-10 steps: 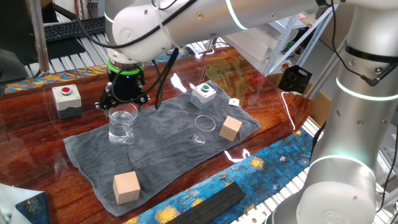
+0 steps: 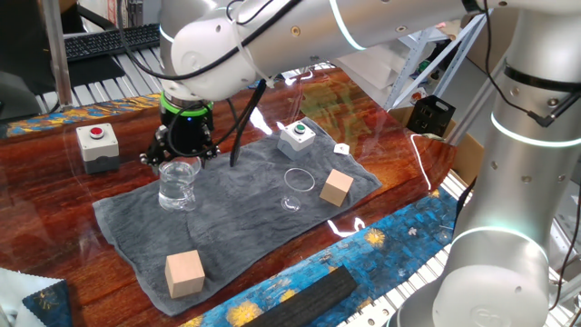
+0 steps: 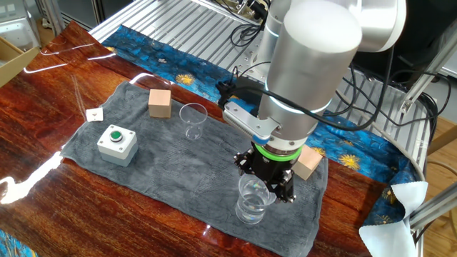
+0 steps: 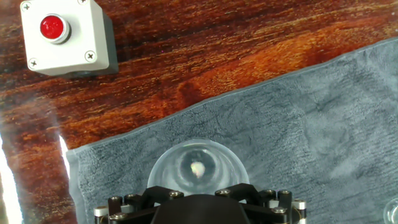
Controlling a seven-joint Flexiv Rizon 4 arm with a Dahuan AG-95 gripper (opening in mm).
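A clear glass beaker (image 2: pixel 177 193) with clear liquid stands upright on the left part of the grey towel (image 2: pixel 238 211). Directly above it, my gripper (image 3: pixel 265 180) points down, its fingers spread wide to either side of the rim. In the wrist view the beaker (image 4: pixel 198 163) shows as a round clear shape just beyond the black fingers (image 4: pixel 165 194), which partly cover it. Whether any finger touches the glass cannot be made out. Farther right on the towel is a second, smaller clear glass (image 3: pixel 193 121), apparently empty.
Wooden blocks sit at the towel's near left (image 2: pixel 185 274) and right (image 2: pixel 336 187). A green-button box (image 2: pixel 297 138) is on the towel's far side; a red-button box (image 4: pixel 65 36) stands off the towel on the wood. Open towel lies between the two glasses.
Over the last second my gripper has shifted slightly right and a little lower in exterior view 1, staying over the beaker. The beaker, blocks and boxes have not moved.
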